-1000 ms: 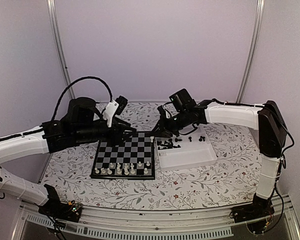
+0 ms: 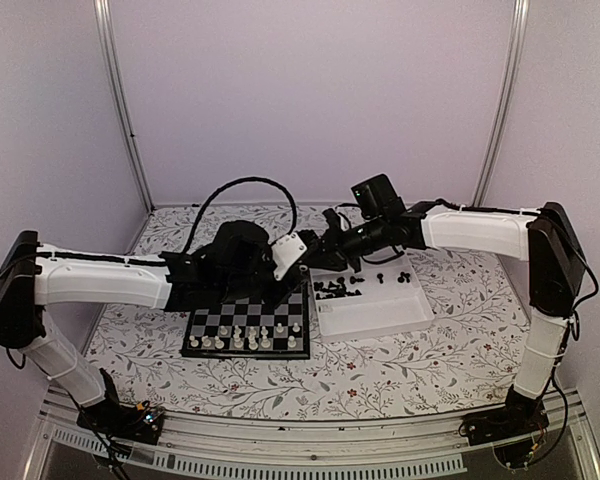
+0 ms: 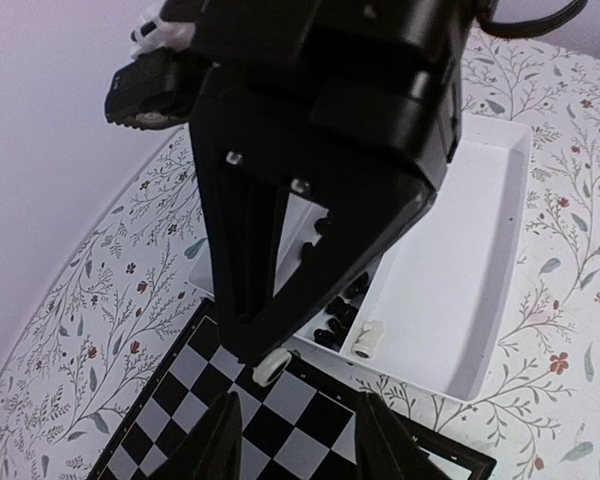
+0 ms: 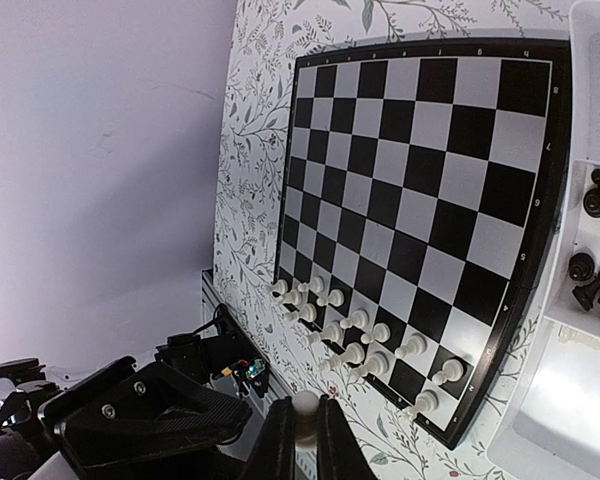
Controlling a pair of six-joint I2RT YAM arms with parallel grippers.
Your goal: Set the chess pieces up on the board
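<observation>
The chessboard [image 2: 220, 320] holds white pieces along its near rows. My right gripper is shut on a white chess piece, held in the air; in the left wrist view this piece [image 3: 271, 366] shows at the tip of the right gripper. My left gripper stands open just below and beside that piece, its two fingers apart with nothing visible between them. In the top view both grippers meet above the board's right part and partly hide each other.
A white tray [image 2: 375, 325] right of the board holds dark pieces [image 4: 595, 200] and a white piece [image 3: 368, 338] in compartments. The far part of the board is free of pieces. Walls bound the table at the back and sides.
My left arm has swung right, bringing its gripper up to the right gripper and the piece it holds. The right arm has shifted slightly right and up in the top view.
</observation>
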